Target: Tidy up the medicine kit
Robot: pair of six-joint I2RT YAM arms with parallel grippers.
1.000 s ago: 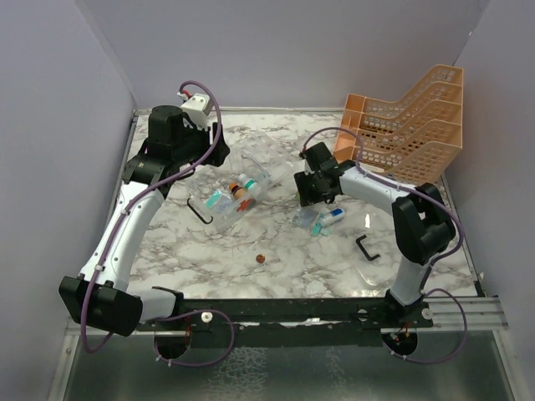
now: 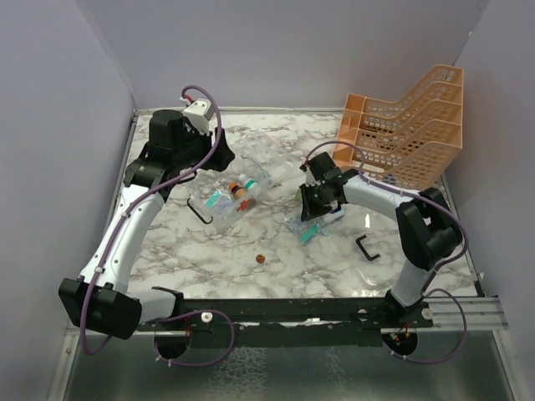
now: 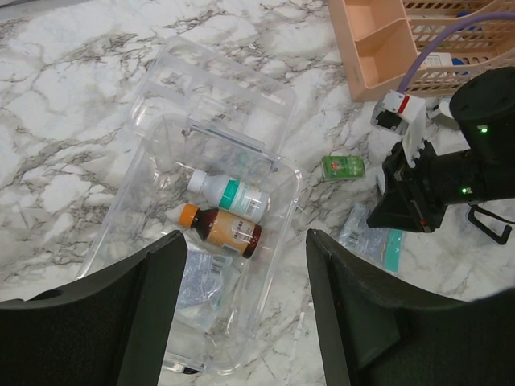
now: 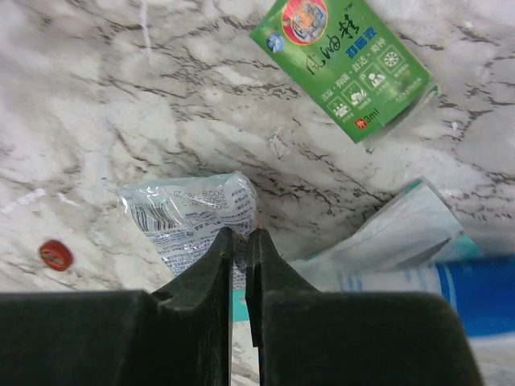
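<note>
A small plastic packet (image 4: pixel 189 213) with printed text and a barcode is pinched in my right gripper, which is shut on it just over the marble surface. The clear medicine box (image 3: pixel 269 297) lies with its lid spread at the back. In it rest a white bottle with a teal band (image 3: pixel 229 195), an orange-capped brown bottle (image 3: pixel 221 229) and another packet (image 3: pixel 201 277). My left gripper stands open above the box with nothing between its fingers. The green box (image 4: pixel 346 68) lies beyond the held packet.
A white bottle with a blue band (image 4: pixel 475 293) and a further packet (image 4: pixel 410 225) lie close to my right gripper. Orange stacked baskets (image 2: pixel 401 125) stand at the back right. A small red-brown disc (image 2: pixel 260 259) and a black hook (image 2: pixel 367 248) lie in front.
The right gripper has come down onto the packet and its fingers have come together on it, creasing the plastic.
</note>
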